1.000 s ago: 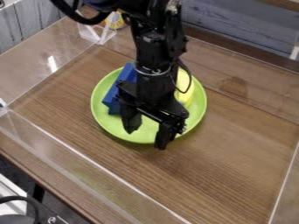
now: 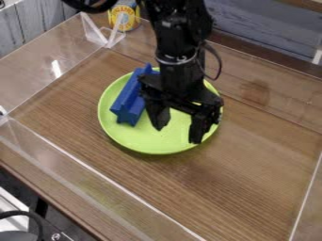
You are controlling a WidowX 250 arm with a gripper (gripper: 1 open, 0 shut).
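Observation:
My black gripper [image 2: 180, 118] is open over the right part of a round green plate [image 2: 151, 139], its two dark fingers hanging apart. A blue block [image 2: 131, 99] lies on the plate's left side, left of the gripper. The middle and back of the plate are hidden behind the arm and gripper.
The wooden table [image 2: 227, 188] has clear room in front of and right of the plate. A yellow item [image 2: 122, 17] and clear plastic stand at the back left, near the table's edge. A low wall runs along the back.
The gripper has moved back and to the right, uncovering more of the plate's front. The yellow item seen a second ago on the plate's right is now hidden behind the gripper.

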